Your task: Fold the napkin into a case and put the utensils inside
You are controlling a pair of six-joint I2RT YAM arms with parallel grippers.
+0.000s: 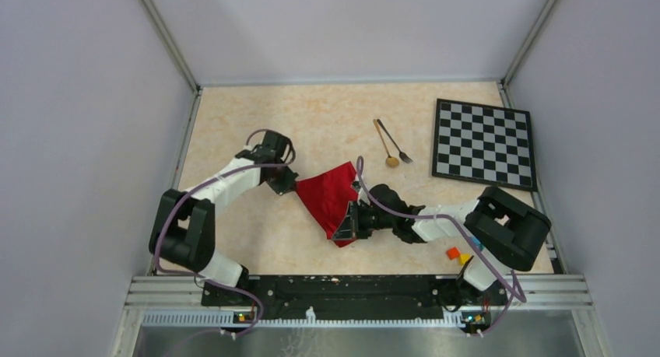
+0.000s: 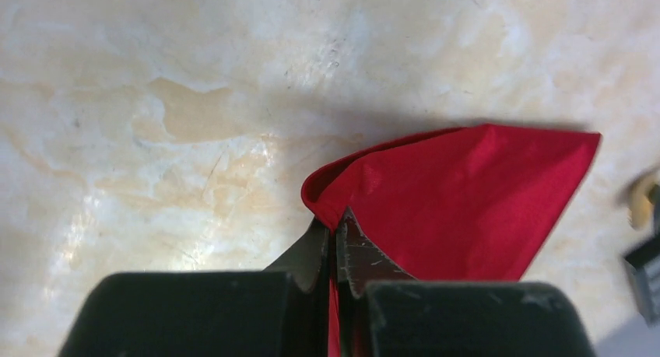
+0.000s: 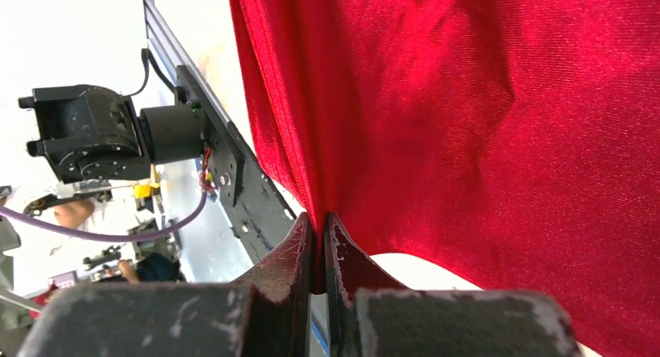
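The red napkin [image 1: 322,190] lies partly folded at the table's middle. My left gripper is shut on its upper-left corner, where the cloth bends in a narrow fold, as the left wrist view shows. At the napkin's near end my right gripper is shut on a long pinched fold of red cloth. A wooden spoon [image 1: 391,161] and a fork [image 1: 404,156] lie side by side behind and to the right of the napkin.
A checkered board [image 1: 482,141] sits at the back right. Coloured blocks [image 1: 453,253] lie at the near right, beside the right arm. The table's back left is clear.
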